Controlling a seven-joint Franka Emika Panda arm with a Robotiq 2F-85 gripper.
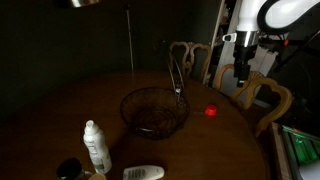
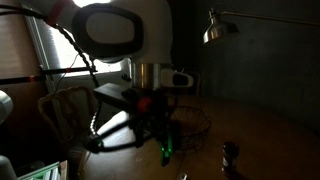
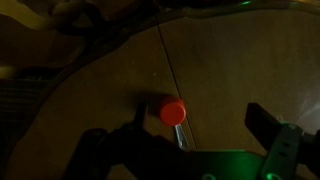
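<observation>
A small red object sits by itself on the wooden table, to the right of a black wire basket. My gripper hangs above the table, up and to the right of the red object and clear of it. In the wrist view the red object shows as a round top, with a thin pale strip just below it. The fingers are spread wide there, and nothing is between them. The arm hides much of the table in exterior view 2.
A white bottle stands at the front left, with a dark-lidded jar and a pale item beside it. A pale, elongated item lies at the front edge. Wooden chairs border the right side. A lamp hangs overhead.
</observation>
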